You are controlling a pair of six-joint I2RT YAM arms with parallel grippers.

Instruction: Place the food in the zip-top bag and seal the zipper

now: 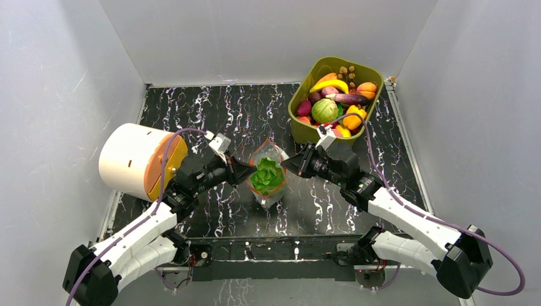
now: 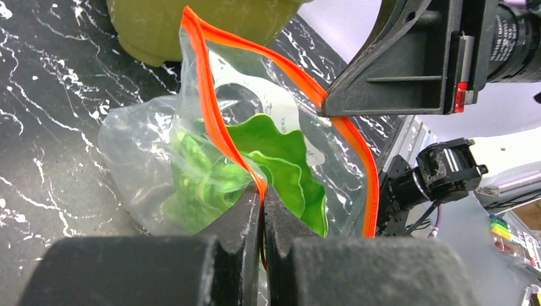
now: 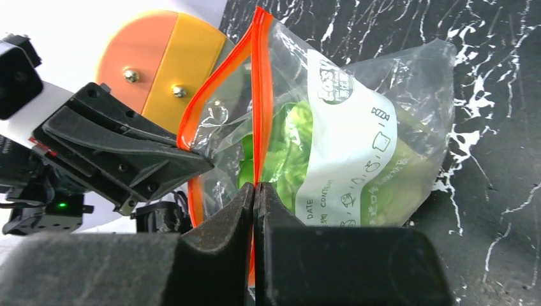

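Observation:
The clear zip top bag (image 1: 275, 152) hangs between the two grippers, mouth upward, its orange zipper rims spread apart. Inside sits a green leafy lettuce (image 1: 267, 176), its curled leaves (image 2: 274, 143) visible through the open mouth. My left gripper is shut, with the orange rim running between its fingertips. On the opposite side, my right gripper pinches the other orange rim (image 3: 261, 76), also shut. White printing (image 3: 344, 140) shows on the bag's right side. The bag's lower end is partly hidden by the lettuce from above.
A green bin (image 1: 297, 131) full of toy fruit and vegetables stands at the back right, close behind the right gripper. At left lies a white cylinder (image 1: 131, 159) with an orange and yellow end. Free dark marbled table (image 1: 255, 220) extends in front.

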